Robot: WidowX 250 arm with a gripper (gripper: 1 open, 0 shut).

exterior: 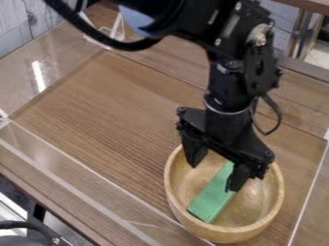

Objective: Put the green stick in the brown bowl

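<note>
The green stick (pixel 214 200) lies at a slant inside the brown bowl (pixel 180 210), its upper end close to the gripper's right finger (pixel 238 177). Right above the bowl, my black gripper (pixel 216 165) points down with its fingers apart. A strip of the bowl's inside shows between the left finger (pixel 193 152) and the stick, so the gripper looks open. The gripper hides the back of the bowl and part of the stick's upper end.
Wooden table (pixel 96 115) to the left of the bowl is bare. A low raised border (pixel 77 168) runs along the table's left side. Black cables (pixel 26 231) are at the lower left corner.
</note>
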